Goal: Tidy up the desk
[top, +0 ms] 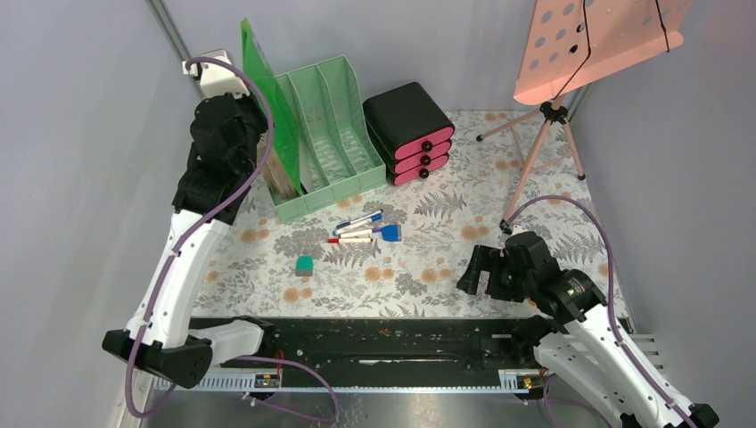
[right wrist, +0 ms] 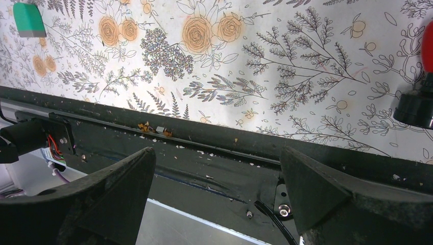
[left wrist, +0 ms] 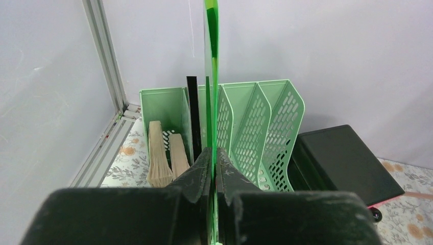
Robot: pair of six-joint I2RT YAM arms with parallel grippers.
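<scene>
Held edge-on in the left wrist view, a thin green folder runs down between the fingers of my left gripper, which is shut on it. Behind it stands the light green file rack, whose left compartments hold books and a black item. From above, the folder rises over the rack's left part; whether its lower edge is inside a slot cannot be told. My right gripper is open and empty over the front right of the desk.
Several markers, some capped blue or red, lie mid-desk, with a small green-and-grey eraser nearer the front. A black-and-pink drawer box adjoins the rack's right side. A pink easel stands at the right back.
</scene>
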